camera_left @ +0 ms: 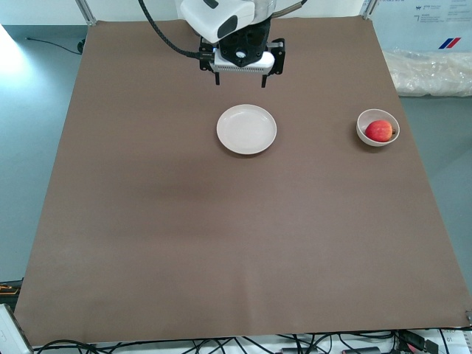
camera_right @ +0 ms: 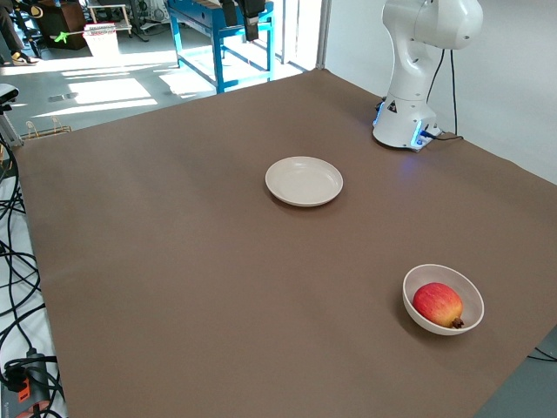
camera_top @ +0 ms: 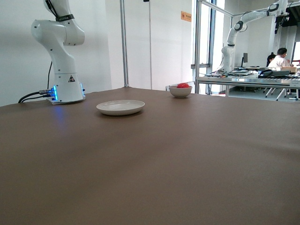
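Observation:
A white plate (camera_left: 246,129) lies on the brown table, also seen in the top view (camera_top: 120,107) and right view (camera_right: 304,181). To its right in the left view, a white bowl (camera_left: 365,119) holds a red fruit (camera_left: 378,130), shown in the right view as a red apple-like fruit (camera_right: 438,303) with a dark tip. My gripper (camera_left: 240,81) hangs above the far part of the table, behind the plate, its two black fingers wide apart with nothing visible between them. In the right view only a dark bottom part of it shows at the top edge.
The brown table (camera_left: 236,228) is mostly bare, with wide free room in front of the plate. Black cables run along the table's near edge in the left view. The white robot arm base (camera_right: 400,122) stands at the table's back.

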